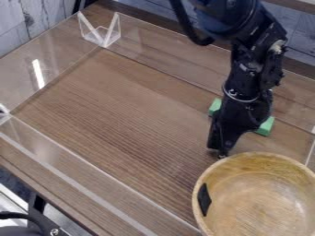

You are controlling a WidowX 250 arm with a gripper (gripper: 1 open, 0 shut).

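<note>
My black gripper (219, 145) reaches down to the wooden table on the right side of the camera view, just behind a large round wooden bowl (256, 201). It looks shut, and nothing shows between its fingers, though the tips are dark and hard to make out. A green object (262, 126) lies on the table behind the gripper, partly hidden by it and the arm.
The middle and left of the table (117, 120) are clear. A clear plastic stand (101, 28) sits at the back left near the table's edge. A grey wall runs along the back right.
</note>
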